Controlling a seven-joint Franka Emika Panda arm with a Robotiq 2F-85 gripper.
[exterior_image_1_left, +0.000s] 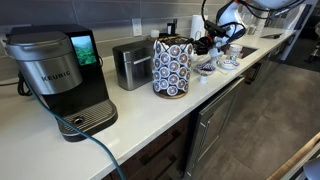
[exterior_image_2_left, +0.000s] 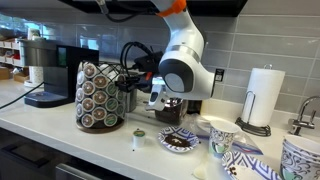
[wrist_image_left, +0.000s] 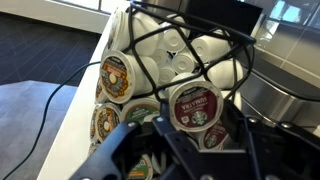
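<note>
A round rack of coffee pods (exterior_image_2_left: 97, 105) stands on the counter, filled with white-sided pods in dark wire; it also fills much of the wrist view. My gripper is shut on a coffee pod (wrist_image_left: 196, 106) with a red label and pale rim, its lid facing the wrist camera. Behind this pod lie the rack's wires and other pods; whether it touches them I cannot tell. In exterior view 2 the gripper (exterior_image_2_left: 142, 70) is close to the rack's upper right side, and the held pod cannot be made out there.
A single pod (exterior_image_2_left: 138, 140) rests on the counter near a patterned plate (exterior_image_2_left: 179, 139). Patterned cups (exterior_image_2_left: 222, 136) and a paper towel roll (exterior_image_2_left: 262, 97) stand farther right. The Keurig coffee maker (exterior_image_1_left: 62, 80) and a lidded metal bin (exterior_image_1_left: 133, 64) are left of the rack in exterior view 1.
</note>
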